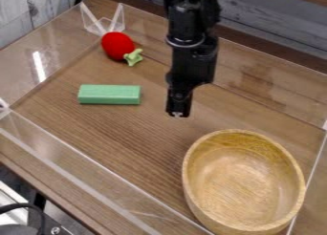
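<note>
The black gripper (177, 107) hangs over the middle of the wooden table, shut, with nothing visible between its fingers. To its left lies a green rectangular block (109, 95). Behind that, at the upper left, is a red object with a green top (114, 45), apparently a toy vegetable, lying apart from the gripper. In the lower right sits an empty tan bowl (243, 181), in front of the gripper and to its right.
A clear plastic-looking item (102, 19) stands behind the red object. Wooden walls edge the table (115, 153) at the back. Bare table lies to the right and front left.
</note>
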